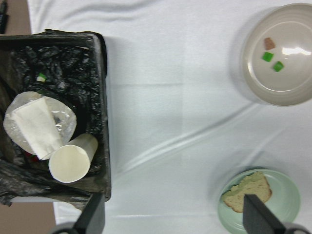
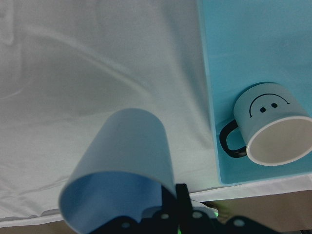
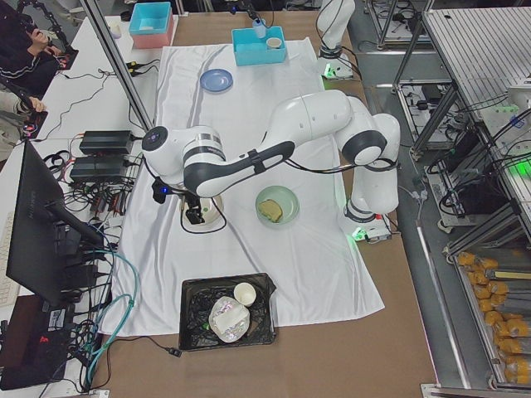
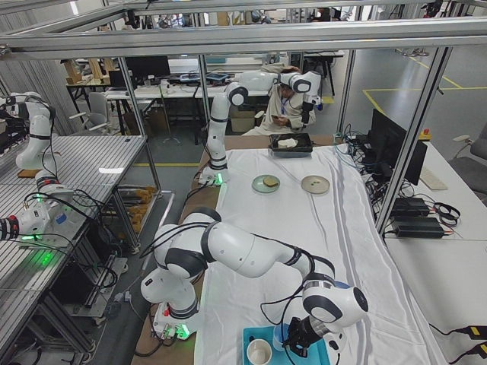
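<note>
My left gripper [image 3: 195,211] hangs over the beige plate [image 1: 292,73], which holds small green and brown cubes; its fingers in the left wrist view are apart with nothing between. A black bag-lined bin [image 3: 191,311] holds crumpled plastic, a napkin [image 1: 36,124] and a paper cup [image 1: 73,161]. The green plate [image 1: 282,200] holds a slice of bread [image 1: 246,192]. My right gripper is shut on a light blue cup [image 2: 119,146] at the blue tray [image 2: 253,44], where a smiley mug [image 2: 268,107] stands upright.
A blue plate [image 3: 216,80] sits on the white cloth near the tray. The cloth's middle is largely clear. A monitor [image 3: 50,240] and cables line the left edge; the arm bases stand along the right.
</note>
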